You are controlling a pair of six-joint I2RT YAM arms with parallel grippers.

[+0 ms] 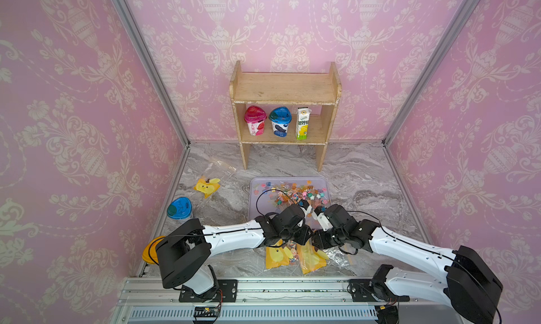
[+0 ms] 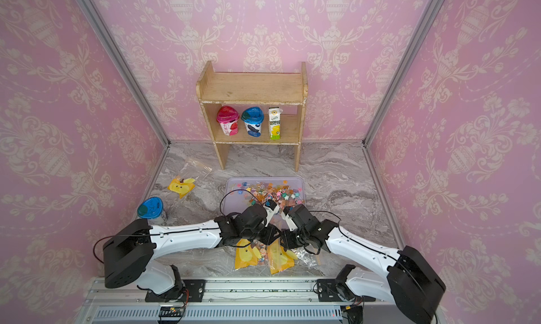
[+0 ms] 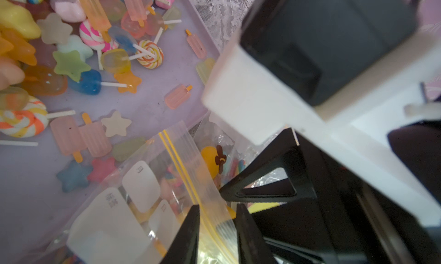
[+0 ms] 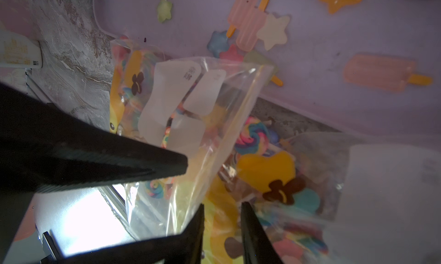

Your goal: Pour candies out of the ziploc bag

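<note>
A lilac tray (image 1: 262, 185) holds scattered candies (image 1: 298, 194). At the table's front lie ziploc bags with yellow chick prints (image 1: 277, 259), filled with candies. My left gripper (image 1: 303, 233) and right gripper (image 1: 319, 237) have closed in from both sides over these bags, nearly meeting. The left wrist view shows a clear zip bag (image 3: 188, 176) with yellow seal just at the left fingertips. In the right wrist view, a bag's upper edge (image 4: 238, 117) rises beside the right fingers. Both sets of fingertips are apart; whether film sits between them is unclear.
A wooden shelf (image 1: 284, 78) at the back holds two cups and a carton. At the left are an empty-looking bag (image 1: 206, 185) and a blue-lidded cup (image 1: 179, 207). The table right of the tray is mostly clear.
</note>
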